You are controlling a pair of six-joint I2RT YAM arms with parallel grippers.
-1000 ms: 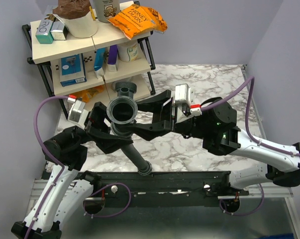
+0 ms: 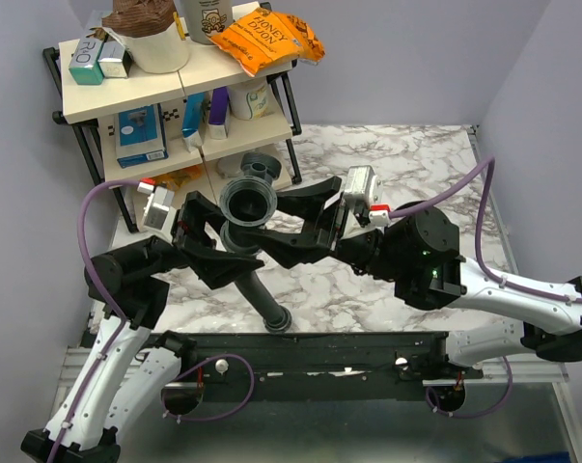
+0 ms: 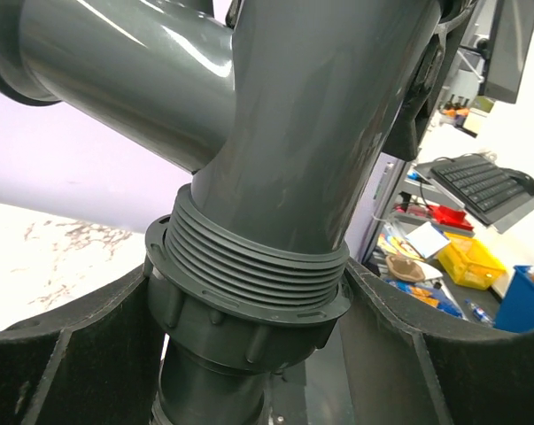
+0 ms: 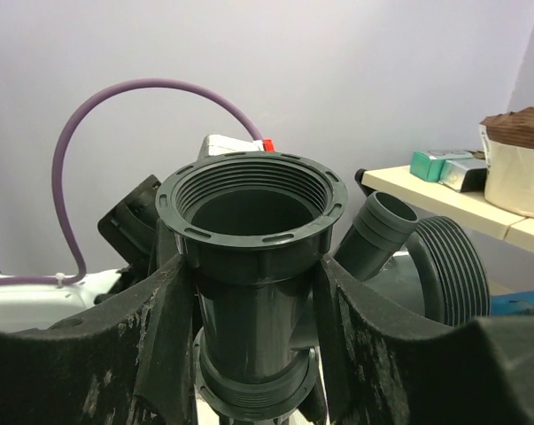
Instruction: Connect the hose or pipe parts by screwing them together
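Observation:
A dark grey pipe assembly stands in the middle of the top view, its round open mouth (image 2: 248, 201) facing up and a straight pipe (image 2: 260, 294) slanting down to the right. My left gripper (image 2: 237, 239) is closed round its lower part; in the left wrist view the fingers press both sides of a ribbed collar nut (image 3: 240, 328) below threads. Higher up, my right gripper (image 2: 269, 220) clasps the assembly; its fingers flank the ring under the open mouth (image 4: 253, 199) in the right wrist view. A side branch (image 3: 125, 80) leaves the body. No loose hose end can be made out.
Behind stands a shelf (image 2: 126, 92) with boxes, a tub and an orange bag (image 2: 262, 43). Marbled floor (image 2: 397, 164) lies clear to the right. A dark beam (image 2: 310, 362) crosses the front. Purple cables (image 2: 484, 198) run along both arms.
The mouth of the assembly has shifted slightly right and tilted, and both grippers have moved with it. The pipe's lower end has drawn slightly left and up.

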